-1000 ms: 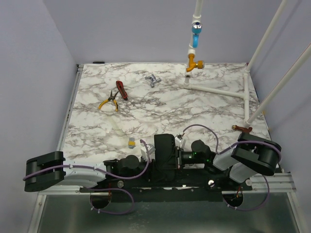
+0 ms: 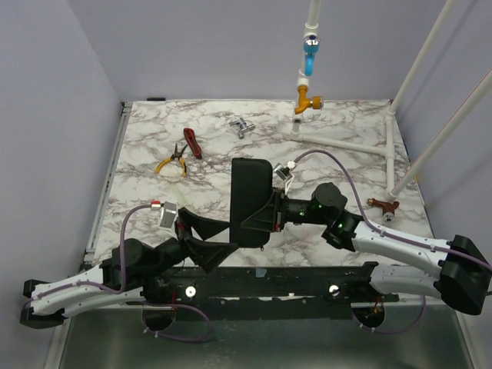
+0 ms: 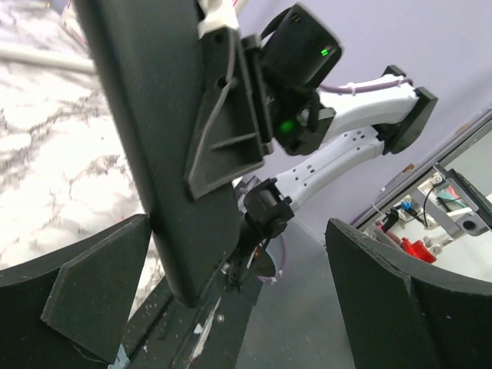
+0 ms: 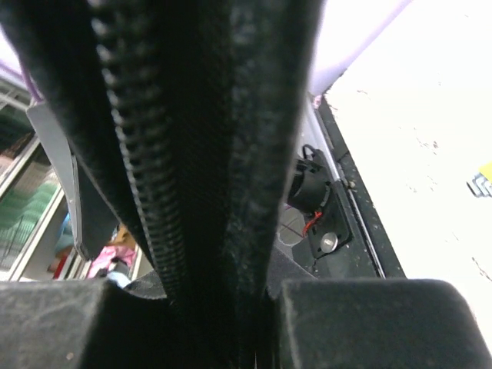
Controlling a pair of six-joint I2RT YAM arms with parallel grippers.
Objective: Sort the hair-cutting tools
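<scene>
A black leather-like case [image 2: 250,196] with a zipper along its edge hangs above the front of the table. My right gripper is shut on the case, and the zipper edge rises between its pads in the right wrist view. Just left of the case, my left gripper [image 2: 223,242] stands open. In the left wrist view the end of the case [image 3: 165,138] shows between its spread fingers, which are not closed on it. Whatever the case contains is hidden.
Yellow-handled pliers [image 2: 174,160], a red knife [image 2: 192,143] and small metal pieces [image 2: 241,127] lie on the marble table [image 2: 165,123]. White pipes [image 2: 346,144] with an orange tap [image 2: 306,101] stand at the back right. The table's middle is bare.
Up from the table's front edge, the right gripper has lifted the case and shifted it slightly left. The left gripper has drawn off leftward.
</scene>
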